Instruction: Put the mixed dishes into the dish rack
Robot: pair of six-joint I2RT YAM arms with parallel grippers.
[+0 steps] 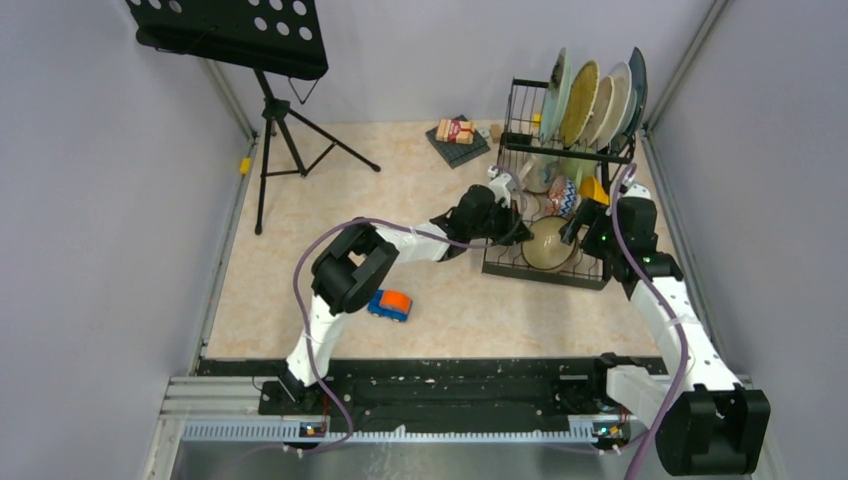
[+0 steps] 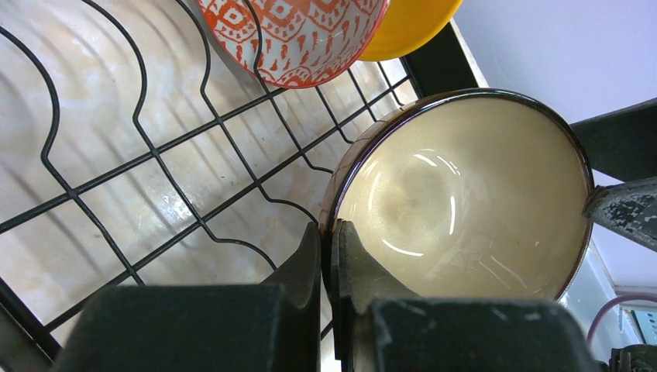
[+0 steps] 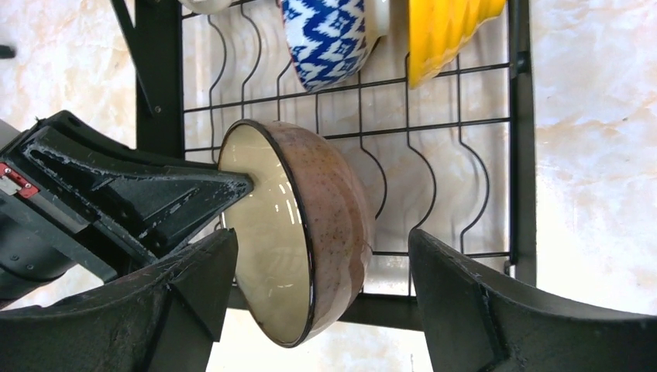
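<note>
A beige bowl with brown outside [image 1: 549, 243] [image 2: 465, 194] [image 3: 333, 225] stands tilted over the lower rack's front. My left gripper [image 1: 523, 236] is shut on its rim. My right gripper [image 1: 580, 228] hangs just above and right of that bowl, fingers apart on either side of it. A bowl, red-patterned inside and blue-patterned outside, and yellow dishes [image 2: 403, 23] [image 3: 445, 31] sit behind it. Plates [image 1: 580, 105] stand upright on the upper tier of the dish rack [image 1: 520, 274].
A music stand [image 1: 225, 40] occupies the back left. A dark mat with a block [image 1: 455, 150] lies left of the rack. A blue-orange toy [image 1: 390, 310] lies near the left arm. The table's middle left is clear.
</note>
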